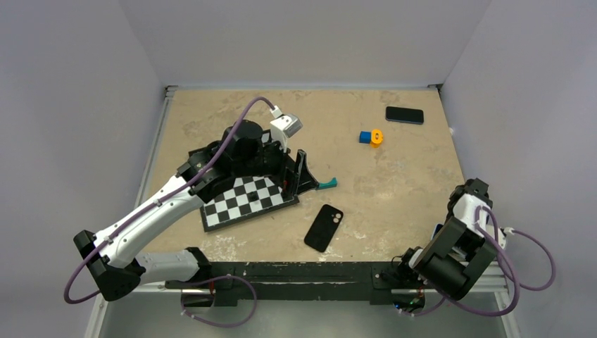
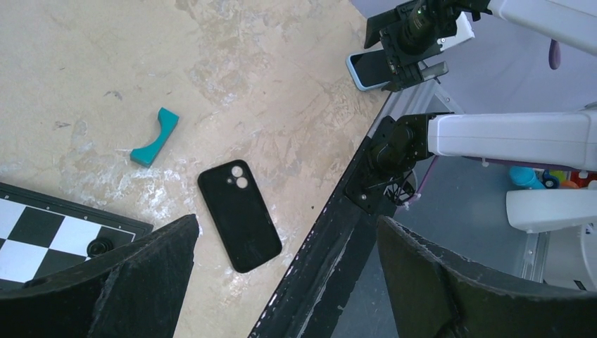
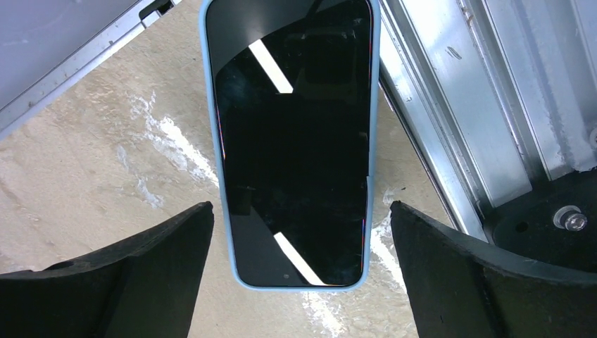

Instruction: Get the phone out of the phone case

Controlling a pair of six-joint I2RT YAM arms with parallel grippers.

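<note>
A black phone case (image 1: 324, 227) lies flat near the front edge of the table, with light round camera openings at its upper end. It also shows whole in the left wrist view. At the front right corner rests a dark-screened phone with a light blue rim (image 3: 296, 162). My right gripper is above that phone, open, one finger on each side of its lower part and nothing gripped. Over the table by the chessboard, my left gripper stands open and empty, apart from the black case.
Another dark phone (image 1: 405, 115) lies at the back right. A blue piece (image 1: 365, 137) and a yellow piece (image 1: 376, 137) sit nearby. The chessboard (image 1: 242, 201) is partly under the left arm, with a teal piece (image 2: 155, 139) beside it. Centre right is clear.
</note>
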